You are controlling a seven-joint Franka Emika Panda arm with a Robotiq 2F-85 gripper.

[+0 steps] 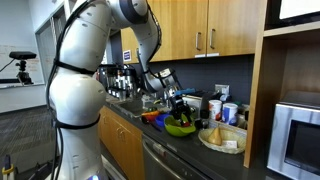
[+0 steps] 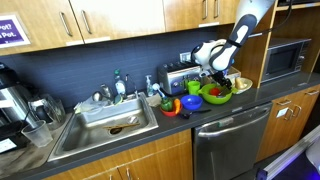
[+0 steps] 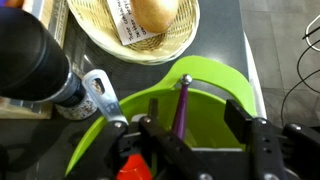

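Observation:
A green bowl (image 3: pixel 217 75) stands on the dark counter, and its wide opening takes up much of the wrist view. Inside it a thin purple handle (image 3: pixel 181 112) with a pale tip points up toward the rim, beside a light grey utensil (image 3: pixel 103 96). A red object (image 3: pixel 133 168) shows at the bottom edge, partly hidden by my gripper. My fingers stand apart on either side of the purple handle, with a clear gap on the right. In exterior view 2 the arm reaches down over the bowl (image 2: pixel 213 99).
Beyond the bowl is a wicker basket (image 3: pixel 150 45) holding a tan, rounded item (image 3: pixel 155 12). A dark, shiny container (image 3: pixel 30 55) stands close on the left. The sink (image 2: pixel 110 115) and colorful items lie farther left; the dishwasher (image 2: pixel 230 140) is below the counter.

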